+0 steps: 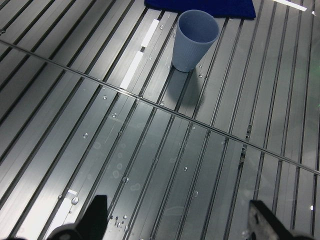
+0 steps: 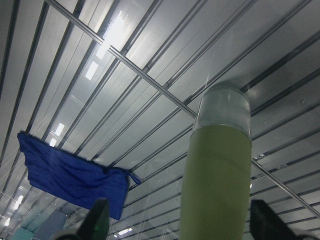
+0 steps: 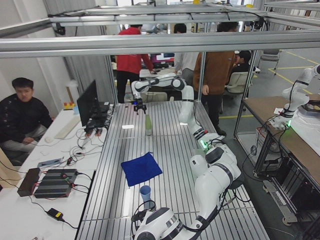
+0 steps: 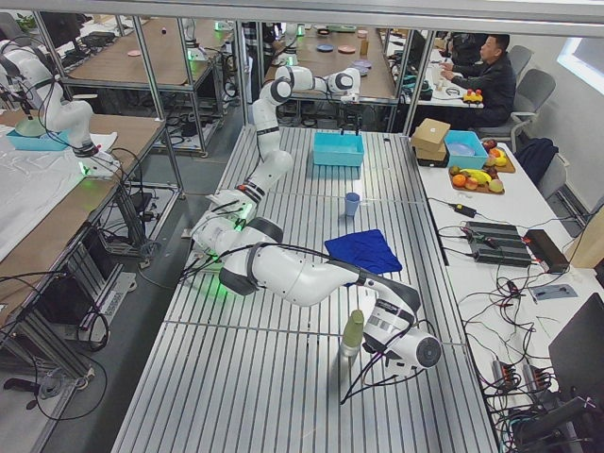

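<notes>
A green bottle (image 3: pixel 148 125) (image 4: pixel 352 330) with a clear end stands upright on the slatted metal table (image 4: pixel 245 387). My right gripper (image 3: pixel 139 106) is above it; in the right wrist view the bottle (image 2: pixel 215 180) takes up only the right half of the space between the open fingers. A blue cup (image 3: pixel 145 191) (image 1: pixel 194 40) stands near my left gripper, which is open with nothing between its fingers. A dark blue cloth (image 3: pixel 141 169) (image 2: pixel 75 175) lies on the table between cup and bottle.
A turquoise bin (image 4: pixel 337 149) stands at one end of the table. A side desk (image 3: pixel 60 220) with electronics, cables and a monitor runs along the table, with a person seated beside it. Much of the table surface is clear.
</notes>
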